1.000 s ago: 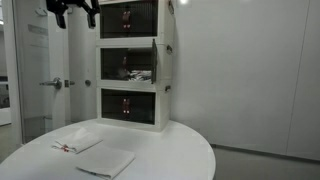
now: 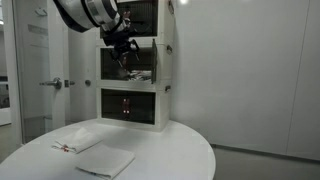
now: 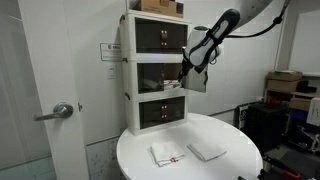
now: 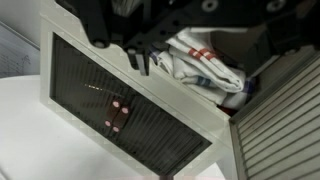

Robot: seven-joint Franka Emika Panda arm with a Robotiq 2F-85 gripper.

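Note:
My gripper (image 2: 124,54) is open in front of the middle compartment of a white cabinet (image 2: 146,43), with nothing held. Inside that compartment lie folded white cloths (image 4: 205,68) with red and blue stripes, partly hidden behind the dark gripper parts in the wrist view. The compartment's door (image 2: 154,62) stands swung open at the right side. On the round white table (image 3: 140,156), a folded cloth (image 3: 167,153) with a coloured stripe lies beside a flat, plain-looking cloth (image 3: 207,149).
The bottom compartment's dark ribbed doors (image 4: 125,108) are shut, their red-marked handles at the middle. Above, the top doors (image 3: 161,36) are shut too. Boxes (image 3: 161,7) sit on the cabinet. The table front is clear around the cloths.
From the upper left, my gripper has come right and down to the open middle compartment. The cloths on the table and the cabinet door have stayed put.

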